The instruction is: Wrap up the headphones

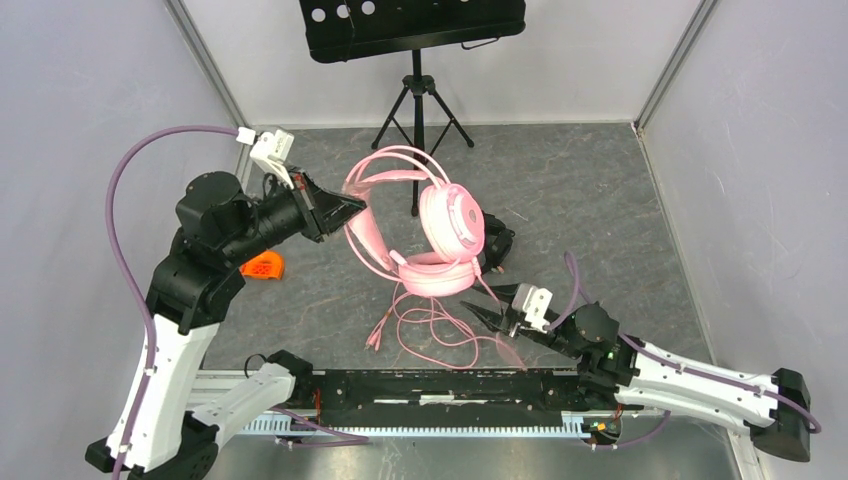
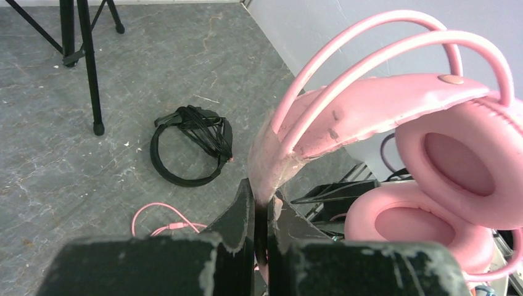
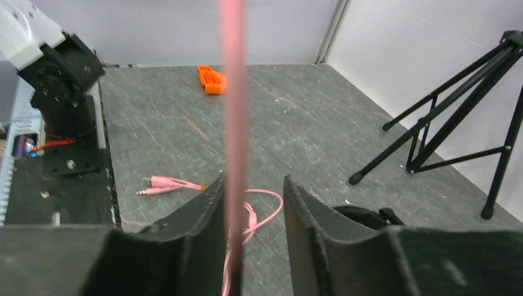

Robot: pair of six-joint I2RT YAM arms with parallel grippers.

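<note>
My left gripper [image 1: 340,208] is shut on the headband of the pink headphones [image 1: 450,218], holding them raised; in the left wrist view both ear cups [image 2: 462,160] hang right of its fingers. Their pink cable [image 1: 440,320] runs down from the cups past my right gripper [image 1: 485,305] and lies in loops on the floor. The right gripper is low at the right of the headphones, part open, with the cable passing blurred between or just in front of its fingers in the right wrist view.
A black headset [image 2: 191,142] lies behind the pink headphones. A music stand [image 1: 416,90] stands at the back, an orange object [image 1: 262,265] lies on the left, and walls bound both sides.
</note>
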